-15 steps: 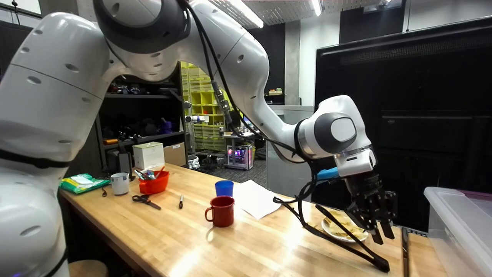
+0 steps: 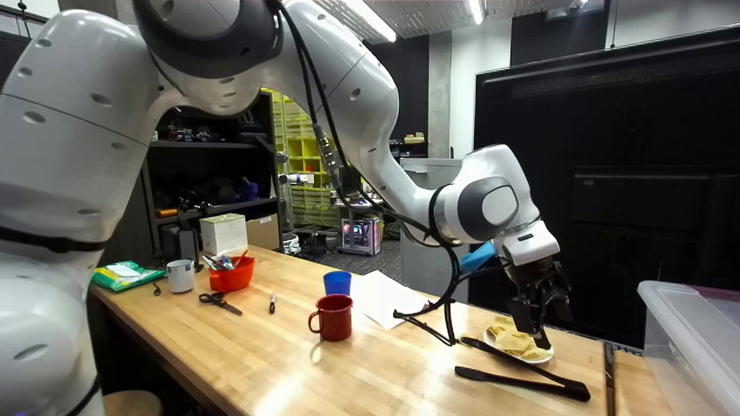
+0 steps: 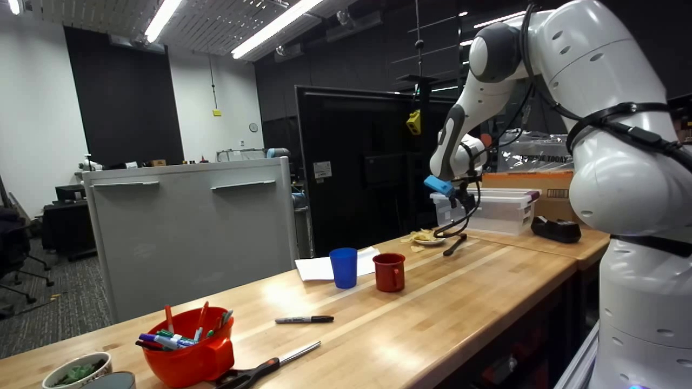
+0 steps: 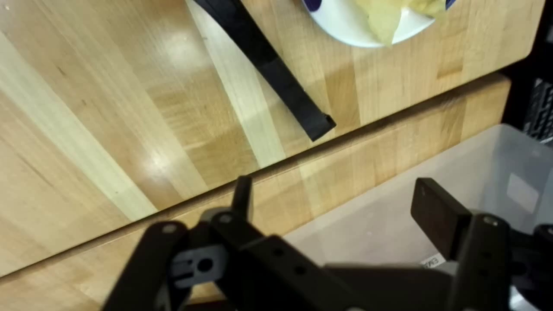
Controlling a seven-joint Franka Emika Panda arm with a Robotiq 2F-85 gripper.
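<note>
My gripper stands open, with its two fingers wide apart and nothing between them in the wrist view. Below it lie the seam between two tabletops and the edge of a clear plastic bin (image 4: pixel 357 228). A white plate of yellow chips (image 2: pixel 517 341) rests on the table's far right part, close to the gripper in exterior view 1. The wrist view catches only part of that plate's white rim (image 4: pixel 352 32). Near the plate is a long black strip (image 4: pixel 274 70); exterior view 1 shows black strips (image 2: pixel 524 385) meeting at their right end.
A red mug (image 2: pixel 334 319), a blue cup (image 2: pixel 337 282) and white paper (image 2: pixel 385 299) occupy the middle of the table. Farther left are a red container of pens (image 2: pixel 232 276), scissors (image 2: pixel 219 302) and a marker (image 3: pixel 305 319). The table's near part is largely clear.
My gripper has moved left and slightly up in exterior view 1, with its wrist turned. The black strips lie differently, now spread apart at their left ends.
</note>
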